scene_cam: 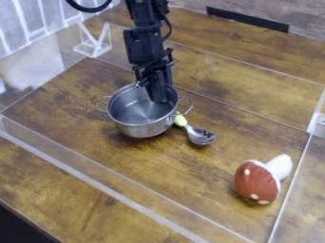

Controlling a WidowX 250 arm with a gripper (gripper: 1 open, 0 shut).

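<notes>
My black gripper (160, 91) reaches down from the top centre to the back right rim of a steel pot (135, 117) with wire side handles; its fingertips are hard to make out against the pot. A metal spoon (200, 137) with a pale yellow-green part on its handle lies against the pot's right side.
A red and white toy mushroom (259, 181) lies at the front right of the wooden table. A white rack-like object (94, 38) stands at the back left. The table's middle right is clear.
</notes>
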